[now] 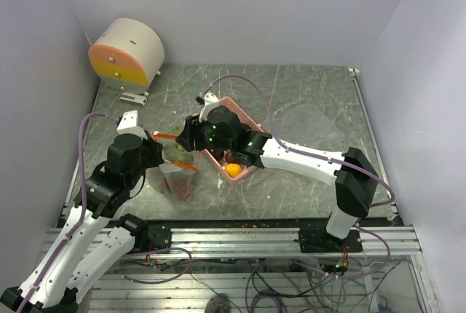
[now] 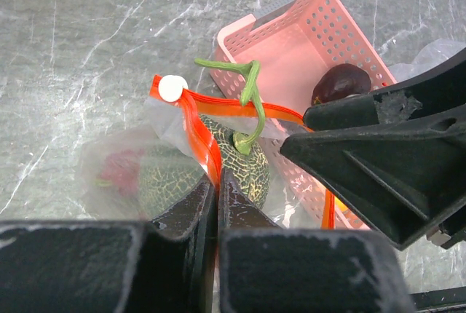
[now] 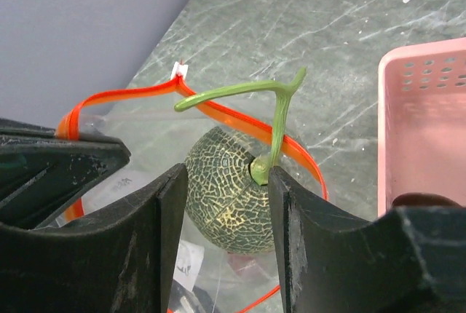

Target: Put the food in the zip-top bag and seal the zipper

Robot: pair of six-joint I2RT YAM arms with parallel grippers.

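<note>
The zip top bag (image 2: 116,182) with orange zipper holds a speckled green melon (image 3: 226,211) and something reddish. A green stem (image 2: 249,87) sticks up from the melon across the opening. My left gripper is shut on the bag's orange zipper edge, below the white slider (image 2: 172,88). My right gripper stands open above the bag's mouth, around the stem's lower part in its own view, not visibly touching it; in the left wrist view its dark fingers reach over the bag's right side.
The pink basket (image 1: 249,120) with an orange (image 1: 233,169) and dark round produce sits right of the bag, under my right arm. A cream container (image 1: 125,54) stands at the back left. The table's back right has a clear plastic bag lying on it.
</note>
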